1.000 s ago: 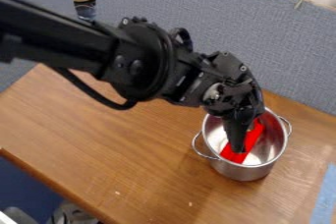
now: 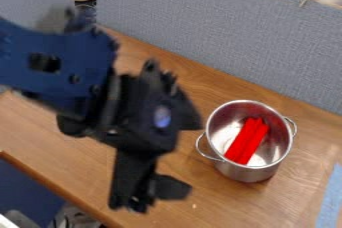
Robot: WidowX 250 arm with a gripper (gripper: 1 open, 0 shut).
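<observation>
A steel pot (image 2: 274,154) with two side handles stands on the wooden table at the right. A red oblong object (image 2: 247,141) lies inside it. The black gripper (image 2: 147,192) looms large and blurred at the left, close to the camera, apart from the pot. The gripper's open state is hard to make out in the blur; no held thing shows.
The wooden table (image 2: 201,87) is bare around the pot. Grey padded walls (image 2: 214,22) run along the back and left. A blue strip (image 2: 330,192) lies at the right edge.
The arm has moved from over the pot to the near left, close to the camera, uncovering the pot and the red object inside.
</observation>
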